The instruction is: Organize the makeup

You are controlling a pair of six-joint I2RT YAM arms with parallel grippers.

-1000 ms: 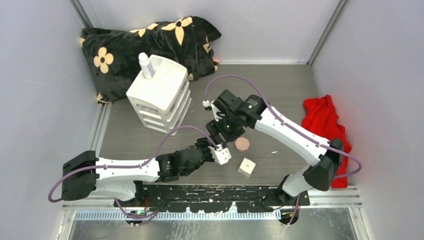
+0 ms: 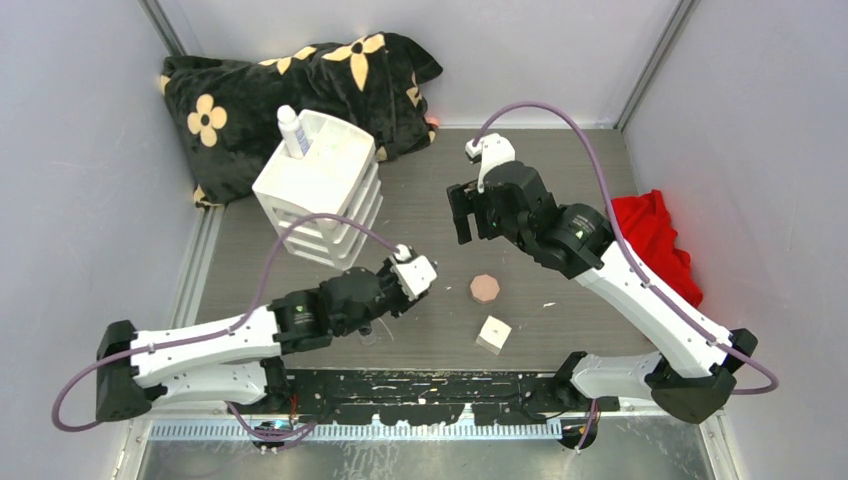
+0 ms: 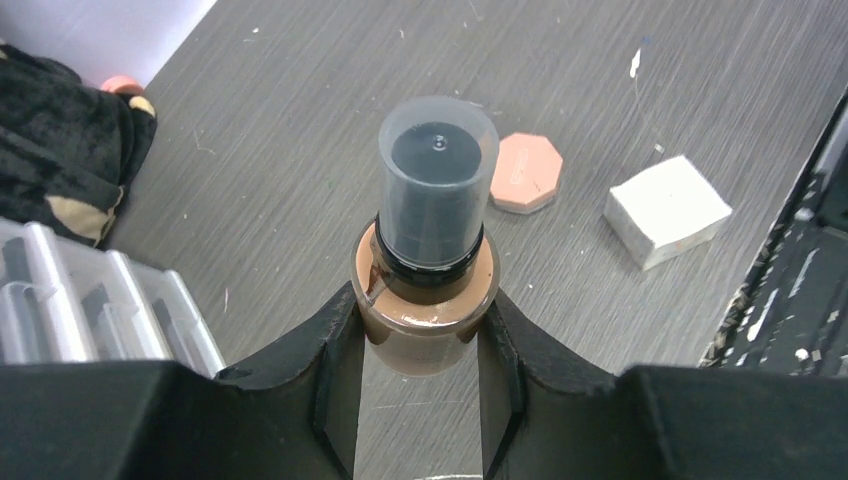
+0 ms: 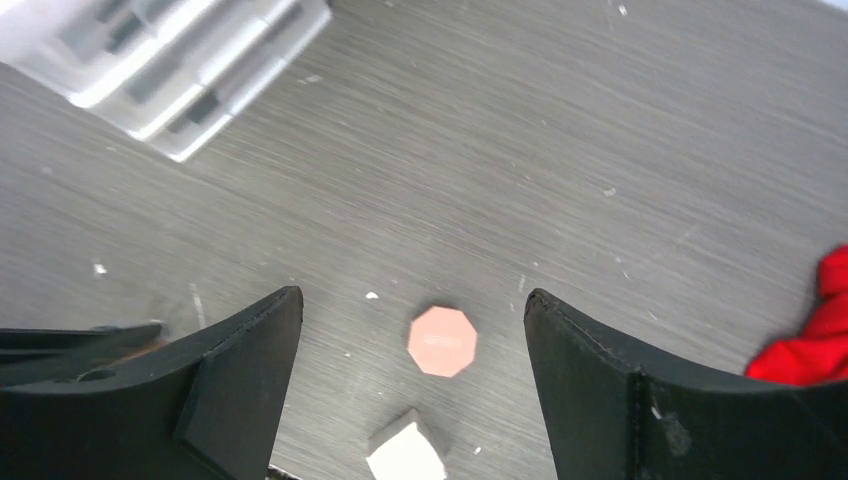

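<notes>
My left gripper is shut on a makeup bottle [image 3: 437, 190] with a clear cap and beige body, upright between the fingers in the left wrist view. My right gripper is open and empty, above the table to the right of the left one. A pink octagonal compact [image 2: 484, 289] and a white box [image 2: 494, 335] lie on the table at right of centre. The white drawer organizer [image 2: 312, 185] stands at the upper left with a white bottle [image 2: 293, 134] on top.
A dark flowered cushion [image 2: 220, 150] lies behind the organizer against the back wall. A red cloth [image 2: 650, 240] lies at the right edge. The table [image 2: 540, 170] is clear at the back right. A small glass item [image 2: 368, 333] shows near the front edge, partly hidden.
The right gripper has moved up and away to the right from the left one. The left gripper has shifted left with the bottle.
</notes>
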